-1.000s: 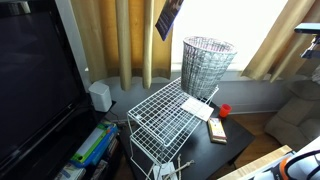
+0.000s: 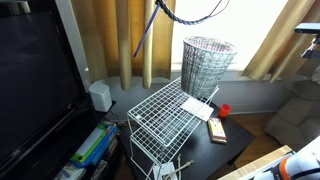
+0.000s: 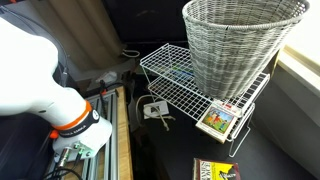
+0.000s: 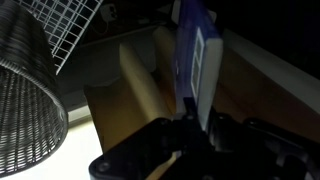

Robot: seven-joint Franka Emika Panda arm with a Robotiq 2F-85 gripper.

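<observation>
In the wrist view my gripper is shut on a thin flat item (image 4: 197,60), dark blue with a pale edge, like a book or case. Exterior view 1 shows a narrow dark blue strip (image 2: 148,30) near the top, apparently that item seen nearly edge-on, high above the wire rack (image 2: 165,116). A grey woven basket (image 2: 205,68) stands on the rack's right part; in the wrist view the basket (image 4: 28,105) lies to the left, apart from the held item. The gripper itself is out of exterior view 2.
One book (image 3: 217,120) rests against the rack by the basket, and another (image 3: 215,170) lies on the dark table. A red cup (image 2: 225,110) and a white box-like device (image 2: 101,96) are nearby. Curtains (image 2: 120,40) hang behind. The rack's left top is largely clear.
The held item showed its broad face at the top of exterior view 1; now it appears as a thin strip, turned and shifted left. A dark cable has come into view there.
</observation>
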